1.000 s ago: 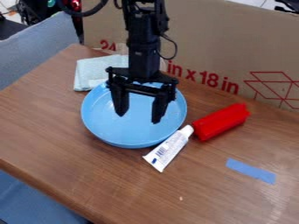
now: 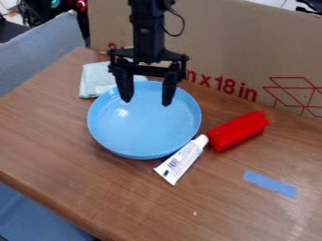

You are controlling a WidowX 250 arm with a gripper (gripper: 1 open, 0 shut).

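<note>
My black gripper (image 2: 147,93) hangs open over the back half of a blue plate (image 2: 141,132) on the wooden table, with nothing visible between its fingers. A white toothpaste-like tube (image 2: 180,161) lies at the plate's front right. A red cylinder (image 2: 236,129) lies just right of the plate, beside the tube's cap end. A pale folded cloth (image 2: 96,78) lies behind the plate on the left.
A large cardboard panel (image 2: 251,52) stands along the back of the table. A strip of blue tape (image 2: 269,184) is on the right. The wooden surface (image 2: 63,132) at left and front is clear.
My gripper has risen and shifted slightly back and left above the plate. The plate, tube, cylinder and cloth have not moved.
</note>
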